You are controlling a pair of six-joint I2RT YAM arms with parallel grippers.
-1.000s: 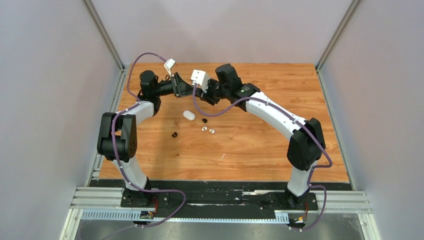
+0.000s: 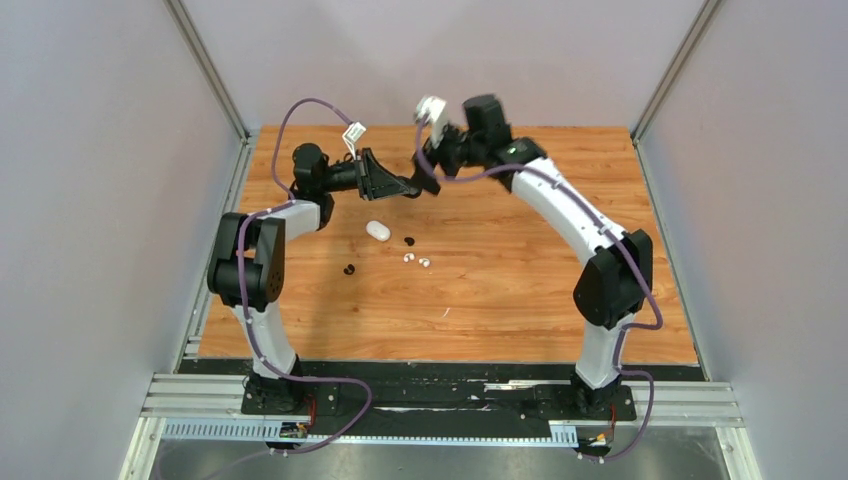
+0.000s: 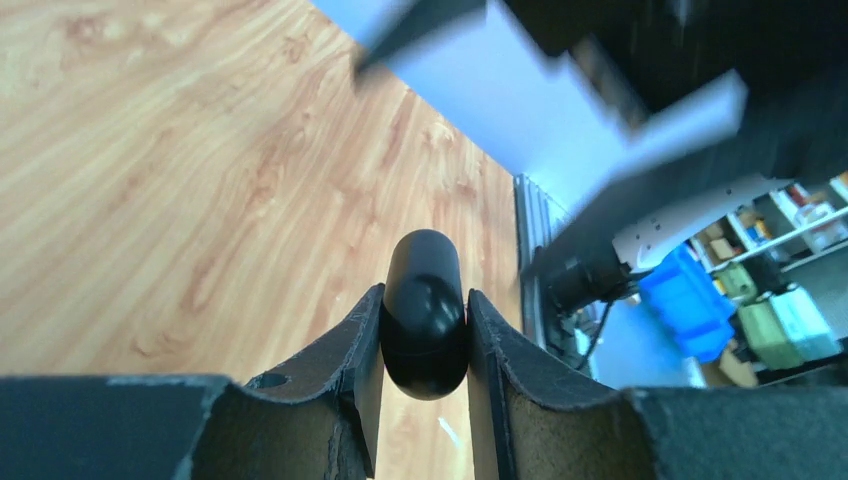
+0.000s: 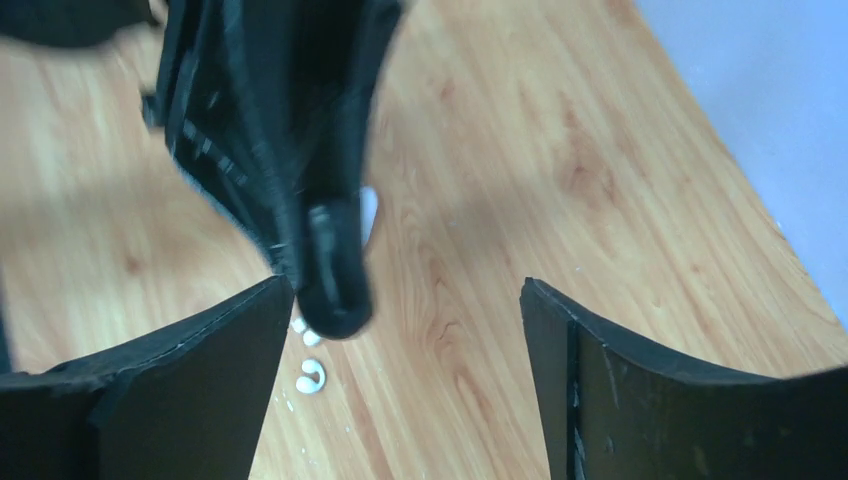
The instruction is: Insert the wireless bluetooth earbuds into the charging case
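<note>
In the left wrist view a glossy black charging case (image 3: 423, 330) is held upright between the fingertips of my shut left gripper. In the right wrist view my right gripper is open, its fingers either side of empty space, with the blurred left gripper and case beyond. On the table in the top view lie a white case (image 2: 378, 230), white earbuds (image 2: 424, 262), more white earbuds (image 2: 408, 257) and small black pieces (image 2: 349, 269).
The wooden table (image 2: 500, 310) is clear at the front and right. Both arms meet over its back middle; walls stand behind and at both sides.
My right gripper has pulled away from the held case, up and to the right in the top view, and is blurred by motion. My left gripper has shifted slightly right.
</note>
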